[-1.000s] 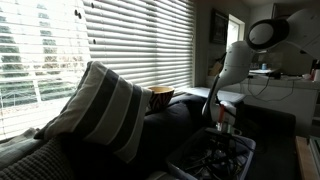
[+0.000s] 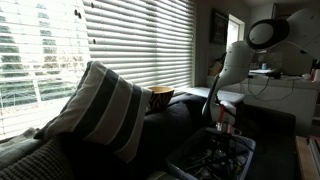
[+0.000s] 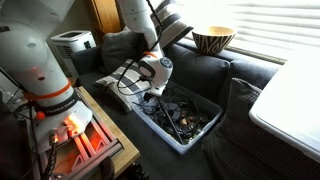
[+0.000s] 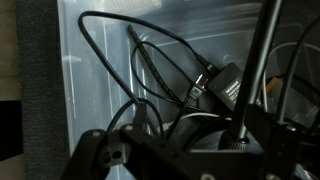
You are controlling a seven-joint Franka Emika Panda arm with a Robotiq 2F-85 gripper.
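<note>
A clear plastic bin (image 3: 207, 134) filled with dark cables (image 3: 185, 112) sits on the dark couch. My gripper is over the bin in the wrist view, its fingers (image 4: 118, 148) spread apart at the bottom of the picture. A black adapter (image 4: 226, 84) with a cord lies in the bin, beyond the fingers. A long black rod (image 4: 262, 45) runs from the top of the view down toward the right finger; whether it touches that finger is unclear. From the side, the gripper's tips are small and dark against the bin's contents.
A striped pillow (image 2: 105, 112) leans against the blinds, with a patterned bowl (image 2: 161, 97) behind the couch. To the bin's right in exterior view 2 are a knitted cushion (image 3: 245, 130) and a white surface (image 3: 290, 105). A wooden table edge (image 3: 122, 155) is near the robot's base.
</note>
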